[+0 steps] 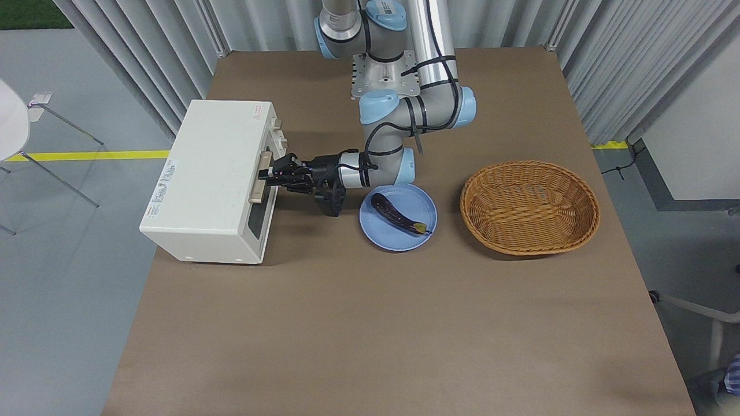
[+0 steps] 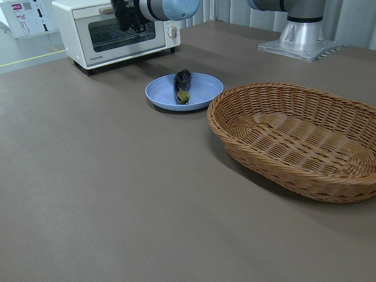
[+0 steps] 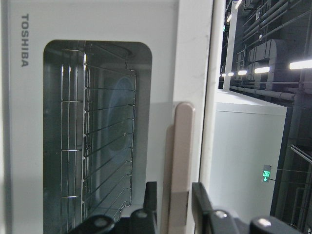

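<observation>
A white Toshiba toaster oven [image 1: 201,180] stands at the left of the table, its glass door [image 3: 97,136] closed. My gripper is at the door's pale handle bar [image 3: 182,141], one finger on each side of it. The fingers look spread wider than the bar; whether they touch it is unclear. In the front view the gripper [image 1: 270,173] reaches the oven front horizontally, the wrist turned sideways.
A blue plate [image 1: 381,232] holding an eggplant [image 1: 397,214] sits beside the oven, below my wrist. An empty wicker basket [image 1: 529,208] is to the right. The table's near half [image 1: 395,333] is clear.
</observation>
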